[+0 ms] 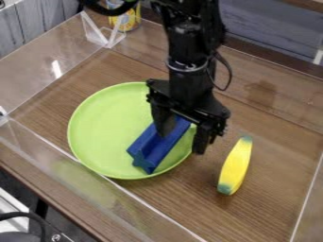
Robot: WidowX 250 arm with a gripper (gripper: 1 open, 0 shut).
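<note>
My black gripper (187, 121) hangs over the right part of a green plate (98, 128), open, its fingers spread above a blue block (149, 151). The block lies tilted on the plate, its upper end partly hidden by the gripper. A yellow banana-like object (235, 165) with a teal tip lies on the wooden table to the right of the plate.
A yellow can (125, 21) stands at the back left, partly behind the arm. The wooden table (271, 123) is bare at the back right and front right. Clear low walls border the left and front.
</note>
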